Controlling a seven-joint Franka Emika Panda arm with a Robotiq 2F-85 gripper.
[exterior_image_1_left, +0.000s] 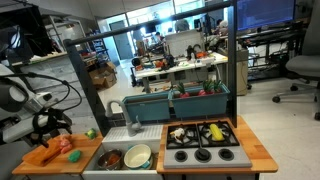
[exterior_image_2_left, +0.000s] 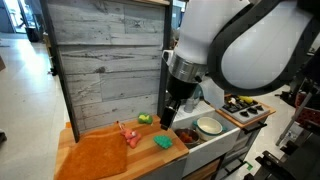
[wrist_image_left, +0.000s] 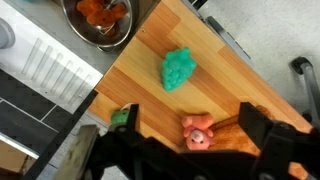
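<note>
My gripper is open, pointing down above the wooden counter (wrist_image_left: 140, 75), with nothing held between its fingers. Beyond the fingertips in the wrist view lie a green lumpy item (wrist_image_left: 178, 68) and a pinkish-red toy (wrist_image_left: 198, 132). The toy rests beside an orange cloth (wrist_image_left: 236, 136). A second green item (wrist_image_left: 121, 115) shows by the left finger, partly covered by it. In exterior view 2 the arm hangs over the counter, with the green lumpy item (exterior_image_2_left: 163, 141) below it.
A metal pot (wrist_image_left: 104, 20) with orange-brown contents stands in the sink area, and a pale bowl (exterior_image_1_left: 138, 156) is beside it. Farther right is a stove (exterior_image_1_left: 200, 145) bearing small items. A grey plank wall (exterior_image_2_left: 110, 70) backs the counter.
</note>
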